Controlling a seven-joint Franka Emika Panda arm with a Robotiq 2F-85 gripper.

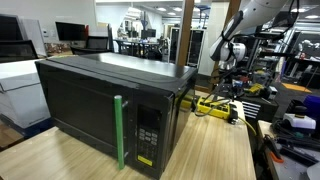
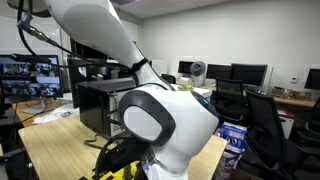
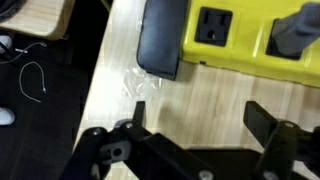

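In the wrist view my gripper stands open above the wooden tabletop (image 3: pixel 205 108), with its dark fingers apart and no object visible between them. Ahead of the fingers lies a yellow power strip (image 3: pixel 235 45) with a black end and a grey plug. A clear, shiny patch (image 3: pixel 140 84) marks the wood near the black end; I cannot tell what it is. From exterior view 1, the arm (image 1: pixel 226 50) reaches down to the table's far end, beyond the black microwave (image 1: pixel 125 105). The microwave is closed, with a green handle (image 1: pixel 119 130).
A table edge and dark floor (image 3: pixel 40 100) show on the wrist view's left. Cables run near the yellow strip (image 1: pixel 212 106) at the far end. Bare wood (image 1: pixel 220 150) lies in front and right of the microwave. The white arm (image 2: pixel 165 125) hides much of exterior view 2.
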